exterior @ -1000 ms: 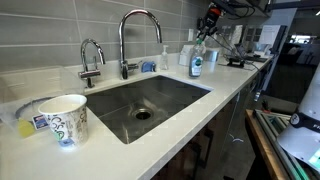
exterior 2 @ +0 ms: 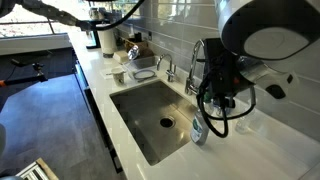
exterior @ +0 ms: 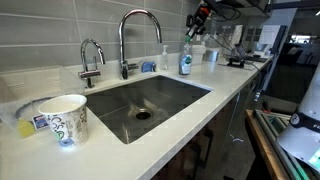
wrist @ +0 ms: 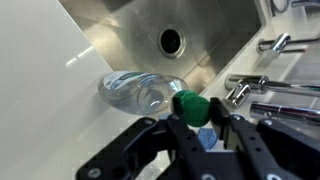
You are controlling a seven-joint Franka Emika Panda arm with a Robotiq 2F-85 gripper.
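Note:
A clear bottle (wrist: 145,92) with a label and a green cap (wrist: 189,108) leans away from my fingers in the wrist view, with the sink beyond it. My gripper is shut on the bottle's top, at the cap. Exterior view 1 has the bottle (exterior: 186,64) at the far right end of the sink, the gripper (exterior: 191,37) above it. Exterior view 2 shows the bottle (exterior 2: 200,129) beside the sink's near edge; the arm hides its top. Whether its base touches the counter I cannot tell.
The sink basin (exterior: 140,113) lies open and empty, with a tall faucet (exterior: 123,45) behind it. A patterned white cup (exterior: 66,122) stands at the near left. A soap dispenser (exterior: 164,58) is behind the bottle along the wall.
Gripper and bottle have shifted left together in exterior view 1, closer to the sink and soap dispenser. The cup and faucet are where they were.

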